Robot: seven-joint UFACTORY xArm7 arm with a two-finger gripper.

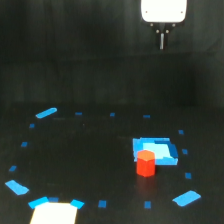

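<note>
A red block [146, 164] with a faceted outline stands on the black table, right of the middle. Just behind it is a shallow blue tray [171, 158] with a pale, bright inside; the block covers part of the tray's near side. High above and behind them, at the top of the view, hangs my gripper [161, 42] under its white hand. The fingers are small and dark against the black backdrop. How far apart they stand cannot be made out.
Blue tape strips [186, 198] and several small blue squares mark the table around a wide bare area. A bright white object [53, 214] sits at the bottom left edge, cut off by the frame. The table's middle and left are clear.
</note>
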